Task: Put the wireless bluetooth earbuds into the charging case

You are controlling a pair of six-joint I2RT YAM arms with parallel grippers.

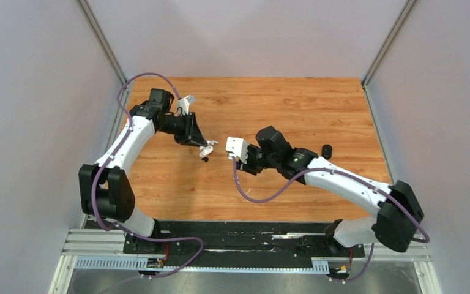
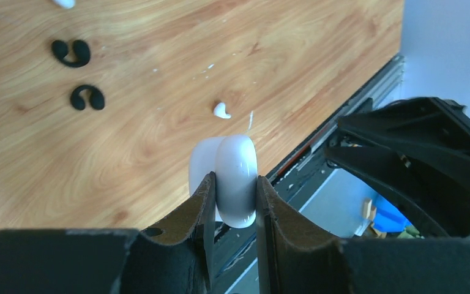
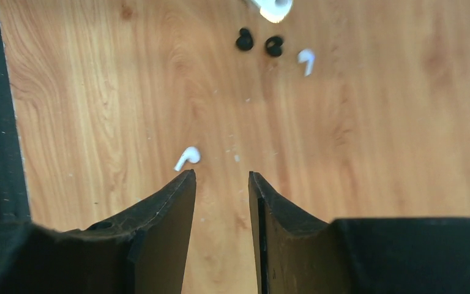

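Note:
My left gripper (image 1: pixel 197 142) is shut on the white charging case (image 2: pixel 235 180), held above the table; the lid's position is unclear. My right gripper (image 1: pixel 248 164) is apart from it to the right, pointing down with a narrow gap between fingers and nothing seen between them. One white earbud (image 3: pixel 190 156) lies on the wood ahead of those fingers; another (image 3: pixel 306 58) lies farther off, near two black curved pieces, one (image 3: pixel 244 40) beside the other (image 3: pixel 273 46).
A black oval object (image 1: pixel 327 150) sits on the right of the wooden table (image 1: pixel 251 104). The back of the table is clear. Walls border both sides.

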